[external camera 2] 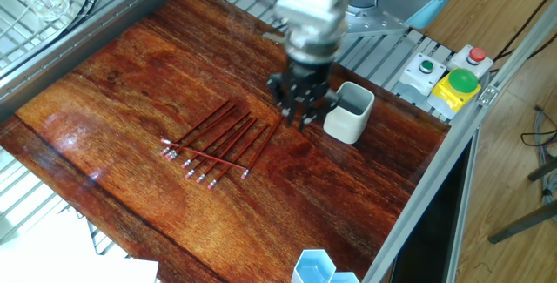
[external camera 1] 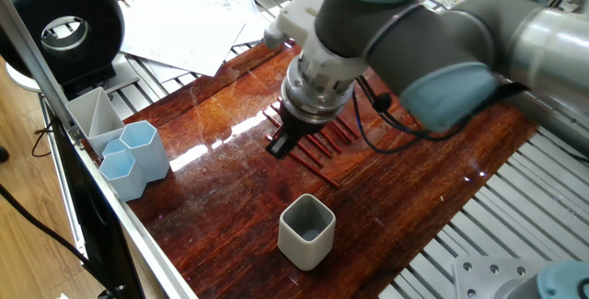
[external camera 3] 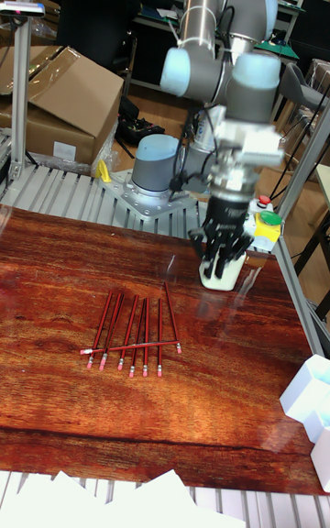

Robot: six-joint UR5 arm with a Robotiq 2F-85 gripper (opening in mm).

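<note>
Several dark red pencils (external camera 2: 228,144) with pale eraser ends lie on the brown wooden board, mostly side by side, with one crossing over the others. An empty-looking white square cup (external camera 1: 306,232) stands upright on the board, apart from the pencils. My gripper (external camera 2: 295,119) hangs above the board, between the pencils and the cup as the second exterior view shows it. Though motion blurs them, its two fingertips look apart, with nothing visible between them. In the third exterior view, the gripper (external camera 3: 213,272) partly covers the cup (external camera 3: 223,274).
Pale blue hexagonal holders (external camera 1: 138,159) and a white triangular holder (external camera 1: 95,117) stand at the board's edge. White papers (external camera 1: 189,32) lie beyond the board. Emergency-stop and push buttons (external camera 2: 462,80) sit inside the frame rail. Much of the board is bare.
</note>
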